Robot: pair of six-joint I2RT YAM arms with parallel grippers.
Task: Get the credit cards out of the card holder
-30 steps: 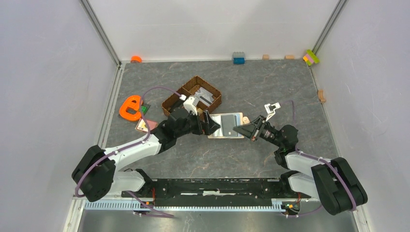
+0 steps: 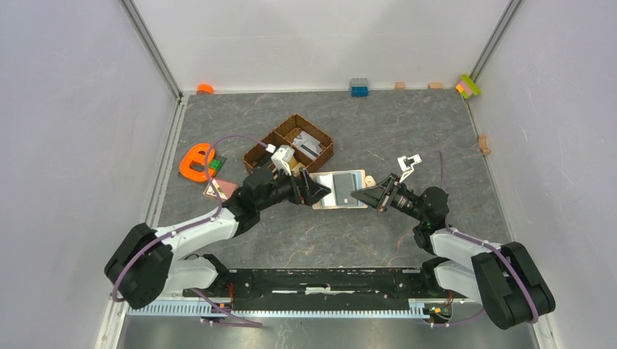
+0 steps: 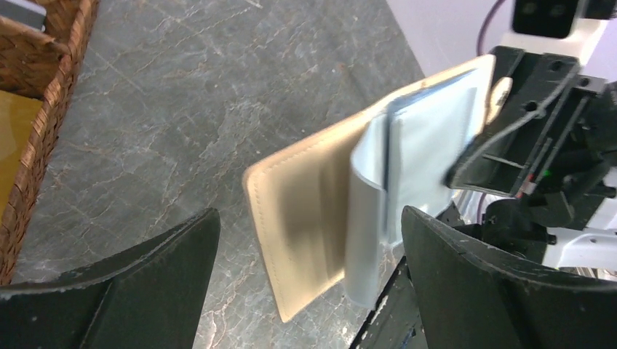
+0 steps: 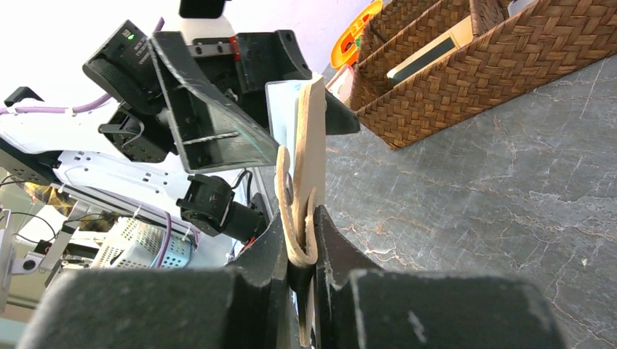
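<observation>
The card holder [image 2: 345, 189] is a tan folder with pale, see-through sleeves and a grey panel inside, held above the table. My right gripper [image 2: 356, 195] is shut on its right end; in the right wrist view the folded tan edge [image 4: 300, 243] sits between the fingers. At the other end, my left gripper [image 2: 325, 190] stands open. The left wrist view shows a loose pale sleeve [image 3: 367, 218] standing up from the tan cover [image 3: 309, 225], close to one left finger [image 3: 480, 283]. Nothing is clamped there. Individual cards cannot be told apart from the sleeves.
Behind the left gripper stands a brown woven basket [image 2: 329, 151] with compartments and several items in it. An orange ring-shaped toy [image 2: 190, 161] and a pinkish card-like item [image 2: 224, 189] lie at the left. Blue and grey blocks [image 2: 359, 91] stand at the back. The front table is clear.
The left gripper is slightly further leftward than about a second ago and is still over the holder's left end. The right gripper and the holder have stayed nearly still.
</observation>
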